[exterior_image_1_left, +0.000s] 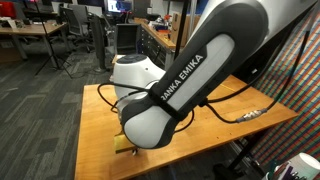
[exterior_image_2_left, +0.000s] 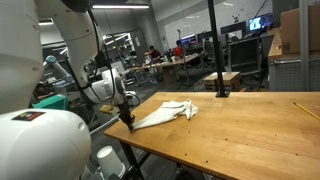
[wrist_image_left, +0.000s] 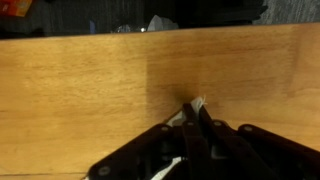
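A white cloth (exterior_image_2_left: 170, 112) lies crumpled on the wooden table, with one end drawn out toward my gripper (exterior_image_2_left: 131, 126) near the table's edge. In the wrist view, my gripper is shut on the cloth, whose pale tip (wrist_image_left: 198, 102) shows at the fingertips. More white fabric shows below, partly hidden by the dark fingers. The arm covers the fingers and most of the cloth in exterior view 1.
The wooden table (exterior_image_2_left: 255, 130) is broad and mostly clear on the side away from the arm. A black post (exterior_image_2_left: 216, 45) rises beyond the cloth, and a cardboard box (exterior_image_2_left: 222, 82) sits farther back. The table's edge (wrist_image_left: 80, 39) runs close by the gripper.
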